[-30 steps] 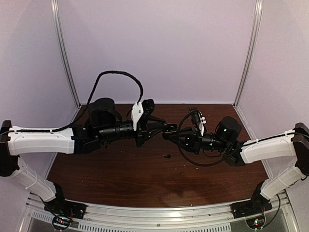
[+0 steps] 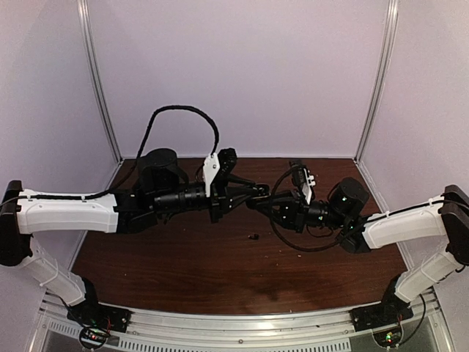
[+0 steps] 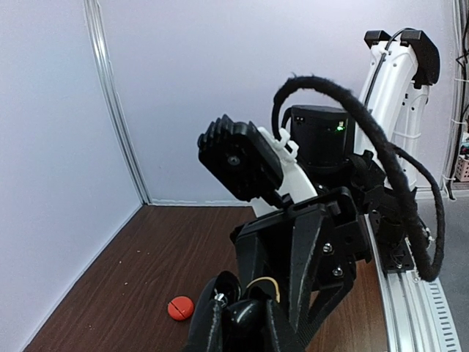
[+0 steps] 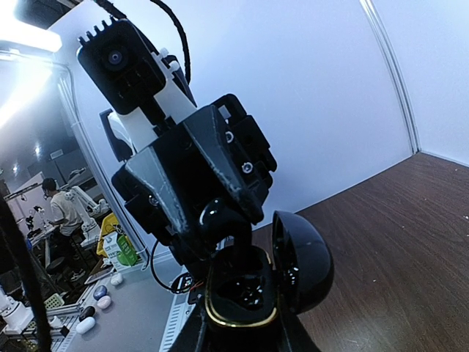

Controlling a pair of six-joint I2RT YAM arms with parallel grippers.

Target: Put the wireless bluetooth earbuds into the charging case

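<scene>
A glossy black earbud (image 3: pixel 245 314) sits between the fingers of my left gripper, which is shut on it. Facing it, my right gripper is shut on the black charging case (image 4: pixel 240 320), which has a gold rim. The case's lid (image 4: pixel 302 260) stands open to the right in the right wrist view. Just above the case mouth, the left gripper's rounded dark tip area (image 4: pixel 222 220) overlaps the far edge; whether the earbud touches the case I cannot tell. In the top view a small dark piece (image 2: pixel 253 236), perhaps the other earbud, lies on the table.
The brown table (image 2: pixel 183 271) is mostly clear in front of the arms. A red round object (image 3: pixel 180 308) shows on the wood in the left wrist view. Both grippers are close together above the table's middle.
My left gripper has shifted right, closing the distance to the case. The right arm looks nearly still, and the small dark piece on the table has stayed put.
</scene>
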